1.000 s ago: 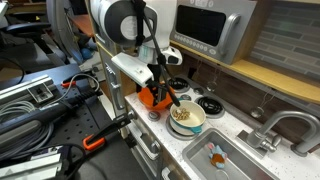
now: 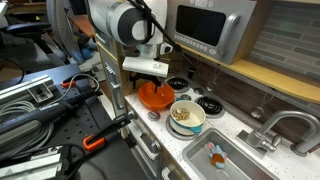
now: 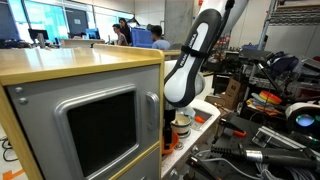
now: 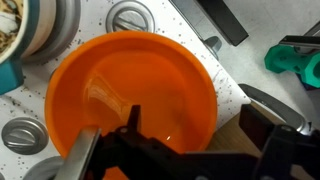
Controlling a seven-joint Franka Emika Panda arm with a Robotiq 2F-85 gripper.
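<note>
An orange bowl [image 2: 155, 96] rests on the stovetop beside the pot. In the wrist view the bowl [image 4: 150, 85] fills the middle and looks empty. My gripper hangs over it, open, with dark fingers [image 4: 275, 145] far apart and nothing held. The left finger overlaps the bowl's image; the right one shows near its right rim. A light pot [image 2: 186, 117] with a teal outside holds pale, brownish food. Its edge appears at the wrist view's upper left. The fingertips are hard to make out in the exterior views.
Metal knobs or burner parts [image 4: 130, 18] lie around the bowl. A sink [image 2: 222, 160] with a small orange and blue item is at right, near the faucet [image 2: 265, 138]. A microwave [image 2: 210, 25] hangs above. A green object [image 4: 300, 62] sits beyond the counter edge.
The arm has swung left in exterior view 1, away from beside the pot and over the orange bowl. The bowl and pot appear unmoved.
</note>
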